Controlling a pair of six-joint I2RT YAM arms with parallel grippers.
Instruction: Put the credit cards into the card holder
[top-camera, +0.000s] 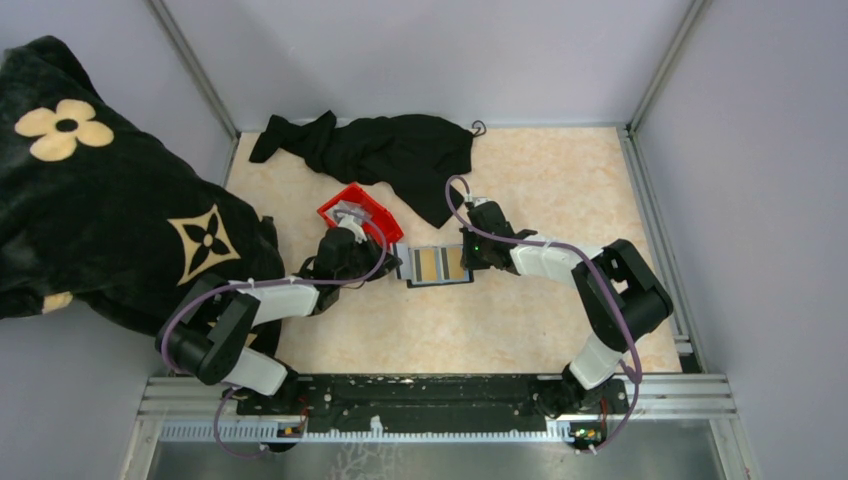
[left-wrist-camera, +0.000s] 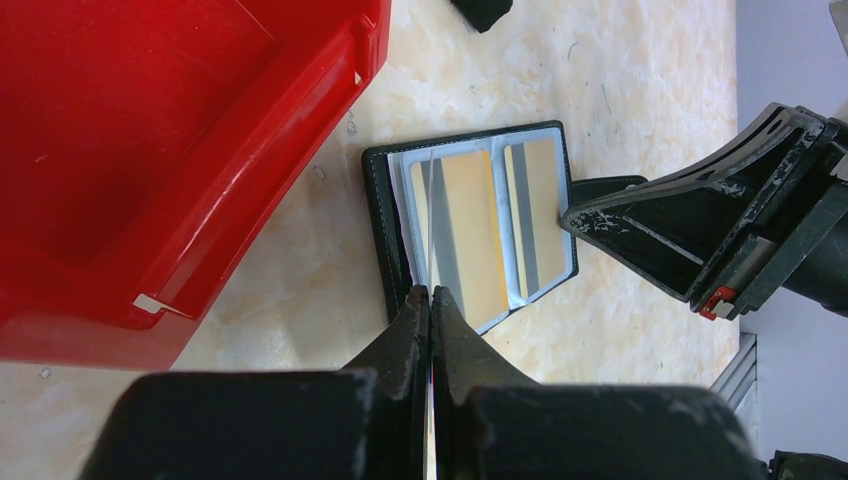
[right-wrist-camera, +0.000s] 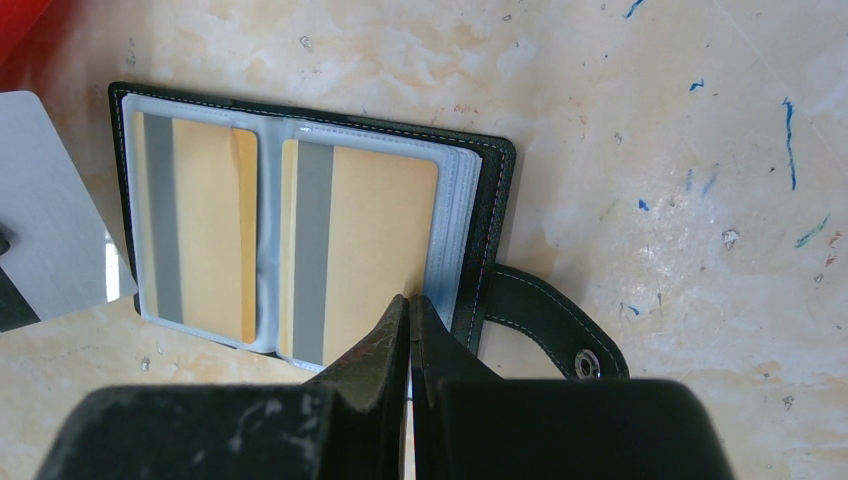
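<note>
The black card holder (right-wrist-camera: 493, 210) lies open on the table, with tan cards striped grey (right-wrist-camera: 375, 230) in its clear sleeves. My left gripper is shut on a thin card (left-wrist-camera: 431, 210), seen edge-on in the left wrist view over the left part of the holder; in the right wrist view this silver card (right-wrist-camera: 55, 200) hangs beside the holder's left end. My right gripper is shut with its tips at the holder's right sleeve, nothing clear between them.
A red bin (left-wrist-camera: 150, 130) with clear contents sits behind my left gripper. A black cloth (top-camera: 400, 150) lies along the back, a large dark cushion (top-camera: 120, 230) at left. The table is clear at right and front.
</note>
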